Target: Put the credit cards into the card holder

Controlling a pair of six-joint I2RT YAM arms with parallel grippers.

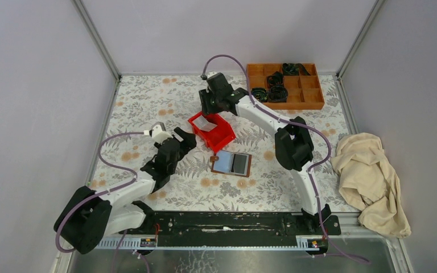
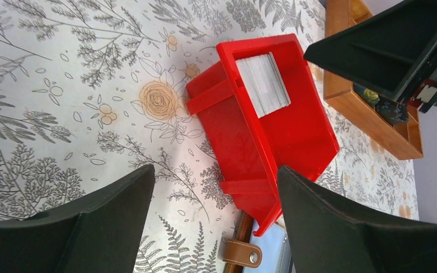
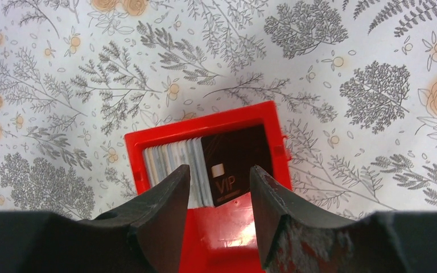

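A red plastic box (image 1: 216,136) on the patterned table holds a row of cards at its far end; from the right wrist view a black card marked VIP (image 3: 233,159) shows among them. Below it lies the card holder (image 1: 230,163), brown with a snap strap (image 2: 242,254), with blue and grey panels. My right gripper is open above the card end of the box. My left gripper stands open to the left of the box, nothing between its fingers.
A wooden compartment tray (image 1: 310,96) with dark coiled items stands at the back right. A beige cloth (image 1: 367,182) lies beyond the right edge. The table is clear at the back left and front.
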